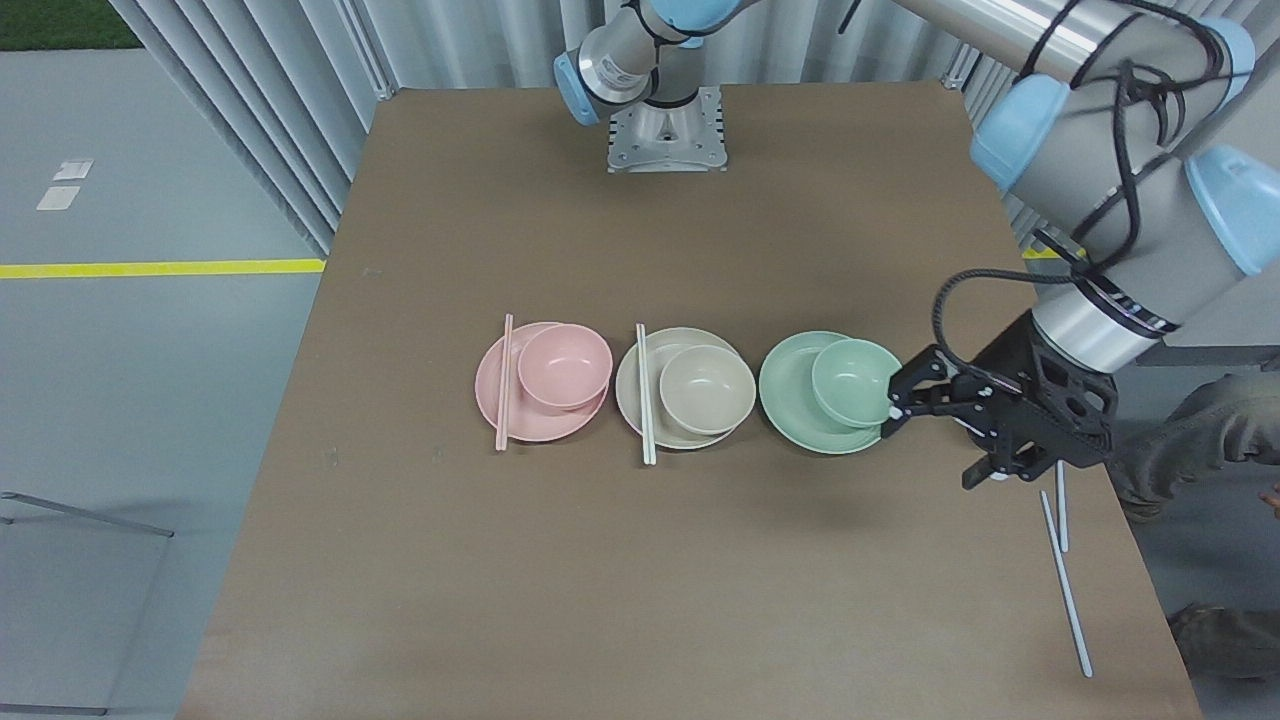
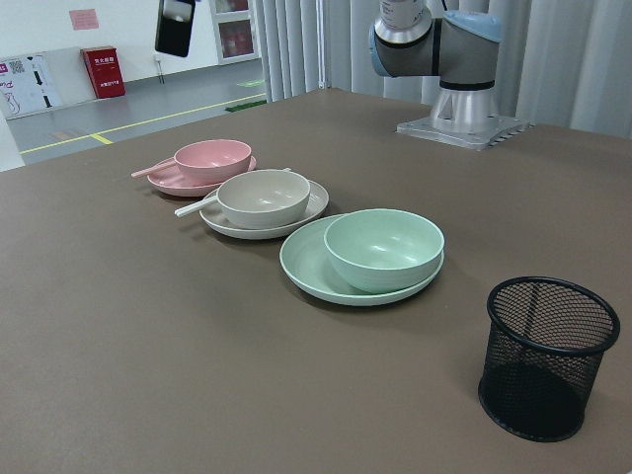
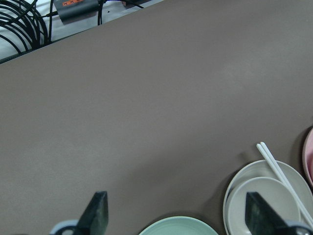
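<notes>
My gripper (image 1: pixel 930 432) hangs high over the table's right side beside the green bowl (image 1: pixel 858 378); in the wrist view its two dark fingertips (image 3: pixel 100 205) stand wide apart, nothing between them. The green bowl sits on a green plate (image 1: pixel 792 396). A white bowl (image 1: pixel 705 390) and plate (image 1: pixel 672 438) carry white chopsticks (image 1: pixel 648 396); a pink bowl (image 1: pixel 564 365) and plate (image 1: pixel 492 396) carry pink chopsticks (image 1: pixel 504 384). Two pale sticks (image 1: pixel 1068 594) lie near the right edge. A black mesh cup (image 2: pixel 538 395) stands beside the green set, hidden in the front view.
My own arm's base (image 1: pixel 666 144) stands at the back of the table. The front and back middle of the table (image 1: pixel 672 564) are clear. Cables (image 3: pixel 24 29) lie beyond the table edge in the wrist view. A person's legs show at the right.
</notes>
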